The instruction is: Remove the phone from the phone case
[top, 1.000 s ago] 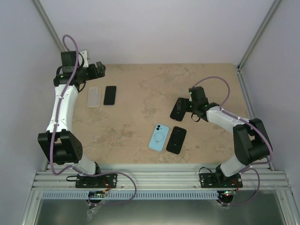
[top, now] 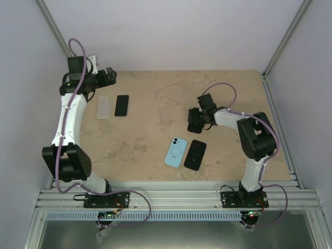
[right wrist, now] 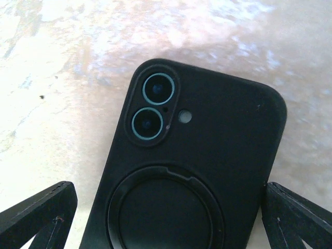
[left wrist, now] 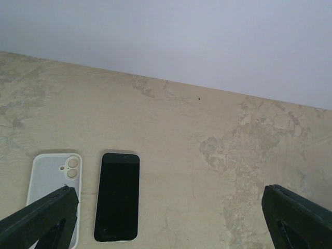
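Note:
A black cased phone (top: 194, 126) with a ring and two lenses lies face down under my right gripper (top: 198, 114); the right wrist view shows that phone (right wrist: 184, 135) between open fingers, the right finger (right wrist: 295, 218) at its edge. My left gripper (top: 109, 77) is open above the back left, over a clear case (top: 104, 107) and a black phone (top: 121, 105), also in the left wrist view as a pale case (left wrist: 49, 176) and dark screen (left wrist: 116, 197).
A light blue phone (top: 176, 152) and a dark phone (top: 195, 154) lie at the front centre. The table's back (top: 161, 98) right is clear.
My right gripper has moved left over the cased phone, which has turned to lie straighter in the top view. The left arm has not moved.

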